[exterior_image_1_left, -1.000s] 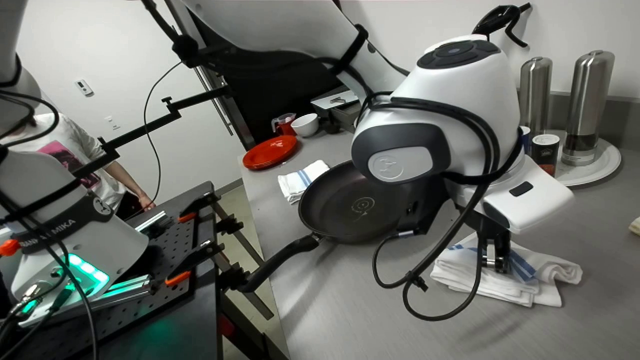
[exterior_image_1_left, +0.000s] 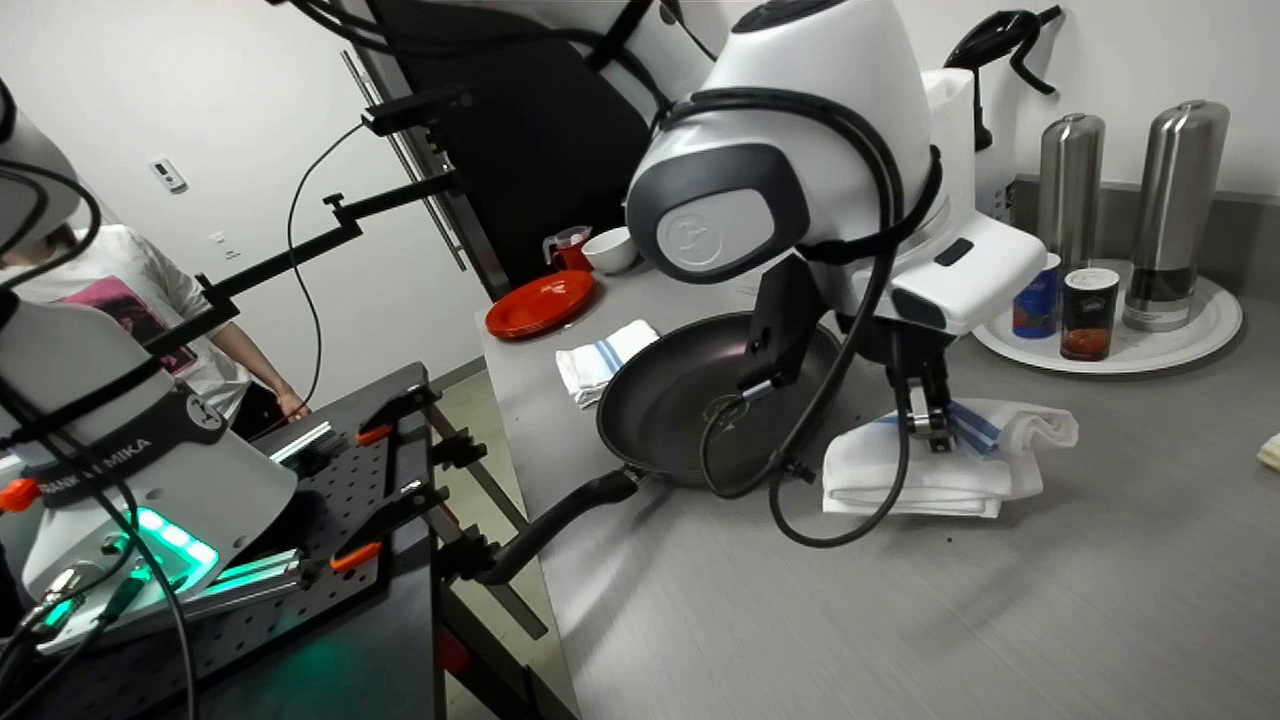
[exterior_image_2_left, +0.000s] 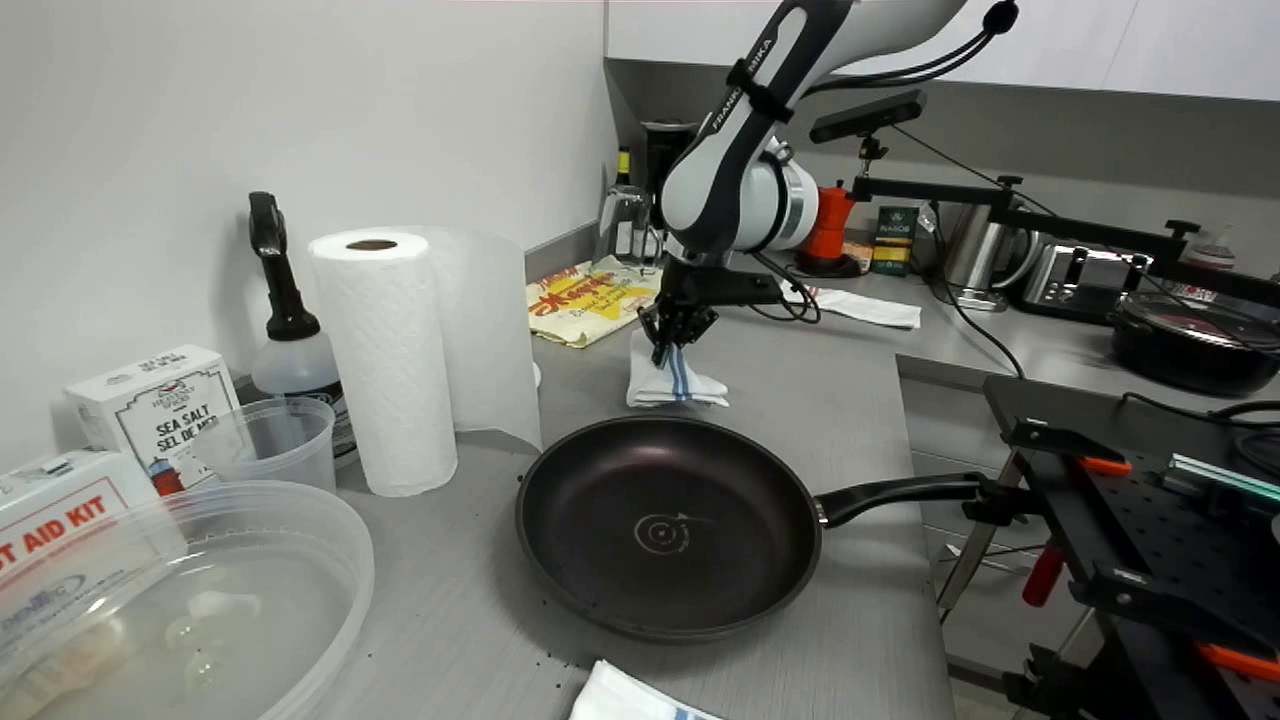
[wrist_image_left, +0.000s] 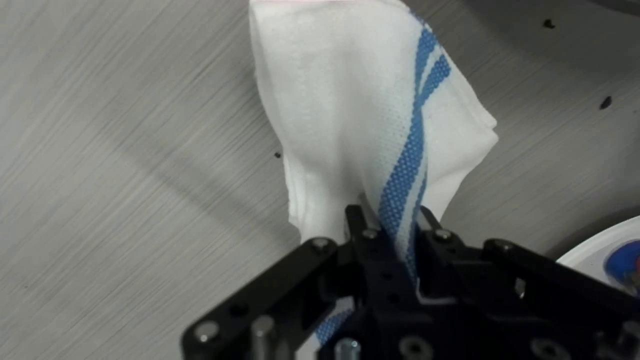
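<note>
A folded white towel with blue stripes (wrist_image_left: 336, 90) is pinched by my gripper, which is shut on it with striped cloth bunched between the fingers. In exterior view 1 the towel (exterior_image_1_left: 900, 474) sits low at the counter surface, right of the black frying pan (exterior_image_1_left: 672, 420); I cannot tell whether it is touching the counter all along. Exterior view 2 shows my gripper (exterior_image_2_left: 674, 330) above the same towel (exterior_image_2_left: 672, 382), just beyond the pan's far rim. The pan (exterior_image_2_left: 660, 588) is empty.
A second striped towel (exterior_image_1_left: 608, 360) lies left of the pan. A white plate (exterior_image_1_left: 1218, 324) with steel mills and small shakers stands close on the right. Paper towels (exterior_image_2_left: 390, 372) and a clear plastic bowl (exterior_image_2_left: 342, 576) line the wall. The front counter is clear; dark crumbs dot it.
My gripper and the towel have moved away from exterior view 1's camera and to the left, nearer the pan. The arm now covers part of the pan; the shakers show more fully.
</note>
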